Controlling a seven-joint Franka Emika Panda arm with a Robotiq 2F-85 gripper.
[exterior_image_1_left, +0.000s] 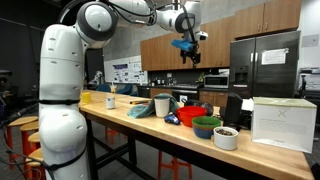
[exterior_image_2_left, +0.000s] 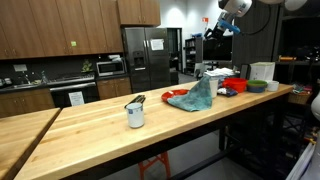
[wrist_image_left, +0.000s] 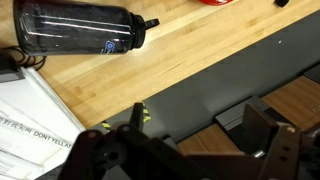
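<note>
My gripper hangs high above the counter, far from every object in exterior view 1. In exterior view 2 the gripper is at the upper right. At the bottom of the wrist view the dark fingers stand apart, and I see nothing between them. A dark bottle lies across the upper left of the wrist view. Part of a red item shows at the top edge.
On the counter are a white box, a white bowl, a green bowl, a red container and a light pot. A white mug-like container stands apart, with bare wooden counter around it.
</note>
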